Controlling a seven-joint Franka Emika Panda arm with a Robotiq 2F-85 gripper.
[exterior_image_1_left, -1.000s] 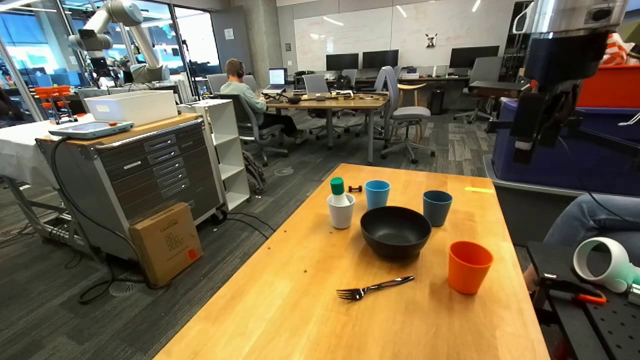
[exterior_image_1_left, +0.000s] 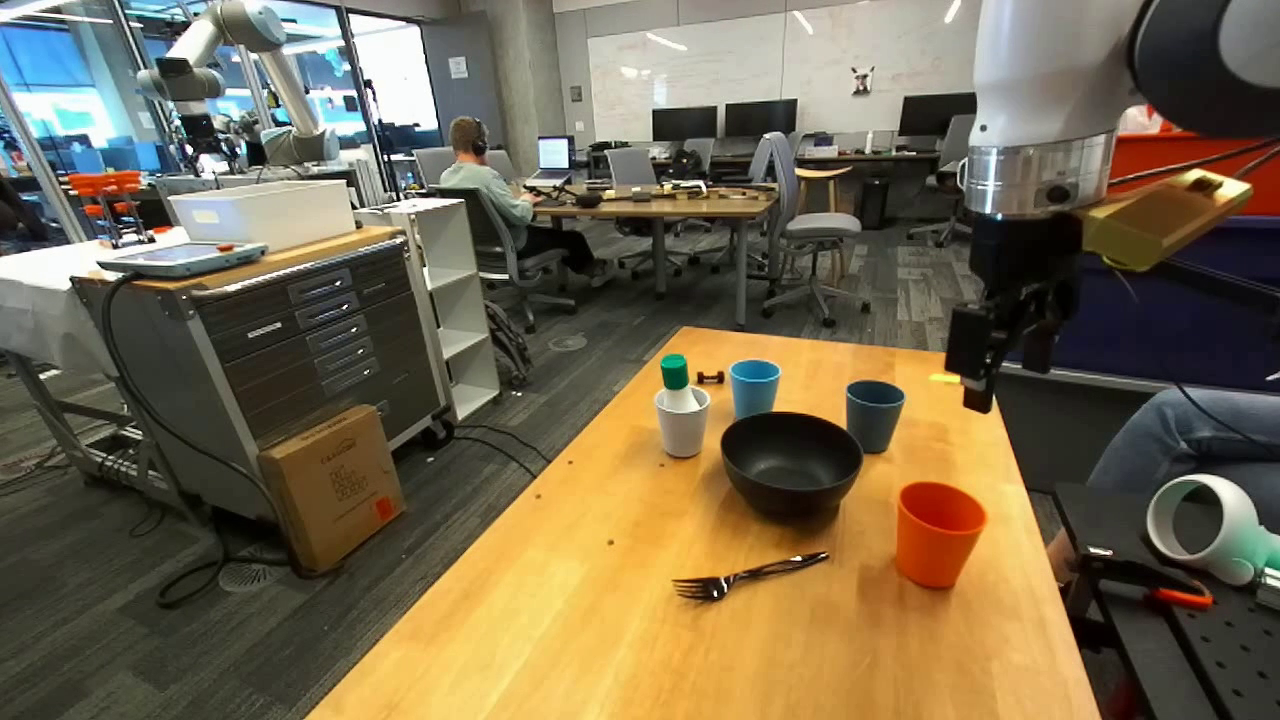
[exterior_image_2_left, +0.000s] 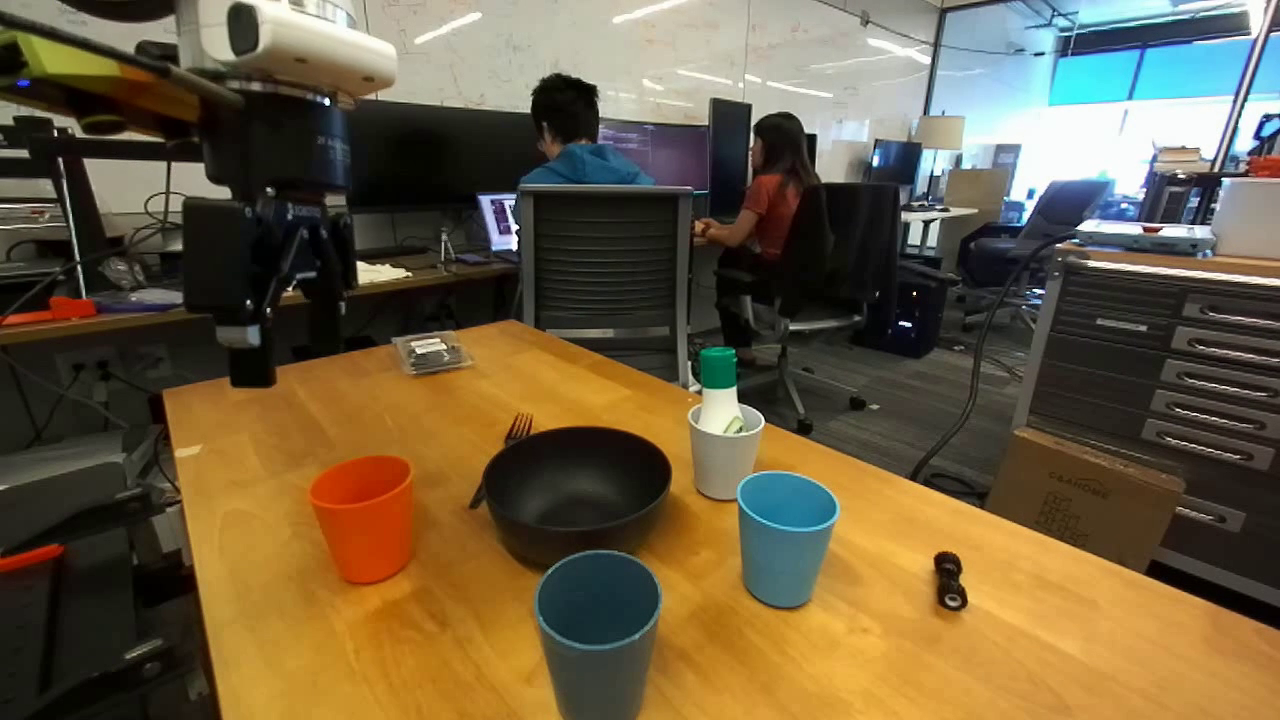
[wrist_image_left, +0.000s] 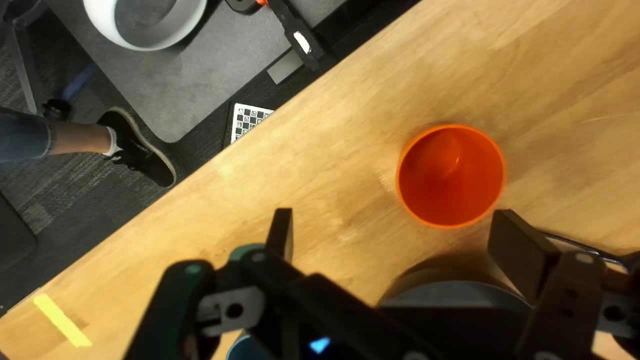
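Observation:
Above the table's edge my gripper (exterior_image_1_left: 998, 366) hangs open and empty. In the wrist view its fingers (wrist_image_left: 280, 235) stand wide apart. An orange cup (wrist_image_left: 451, 176) is upright below, its open mouth toward the camera. Beside it a black bowl (exterior_image_1_left: 792, 466) sits on the table, partly hidden by the gripper in the wrist view. A dark blue cup (exterior_image_2_left: 597, 636), a light blue cup (exterior_image_2_left: 786, 540) and a white cup (exterior_image_2_left: 725, 458) stand around the bowl. A green-capped white bottle (exterior_image_2_left: 719, 386) leans inside the white cup. The black fork (exterior_image_1_left: 750, 576) lies close to the bowl.
A small black dumbbell-shaped piece (exterior_image_2_left: 950, 581) lies on the table beyond the light blue cup. A clear packet (exterior_image_2_left: 432, 352) rests near the far edge in exterior view 2. Yellow tape (wrist_image_left: 62, 320) marks the table edge. The wooden surface in front of the fork is bare.
In exterior view 1 my gripper has moved left and lower, from beyond the table's right side to over its edge. The cups, bowl and fork have stayed put.

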